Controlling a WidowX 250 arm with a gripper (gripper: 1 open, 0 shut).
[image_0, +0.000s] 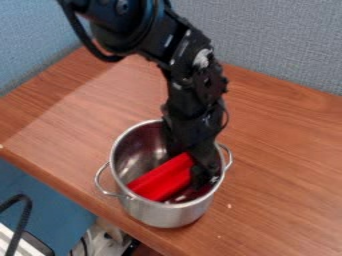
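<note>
A steel pot (139, 145) with two handles stands near the front edge of the wooden table. A red cylindrical object (158, 180) lies inside it. My black gripper (198, 170) reaches down into the right side of the pot, at the red object's upper end. The arm hides part of that object, and the fingertips are hard to make out against the dark pot interior.
The table (281, 150) is clear to the right and at the back left, bordered behind by grey-blue padded walls. Below the front left edge are a blue surface and cables.
</note>
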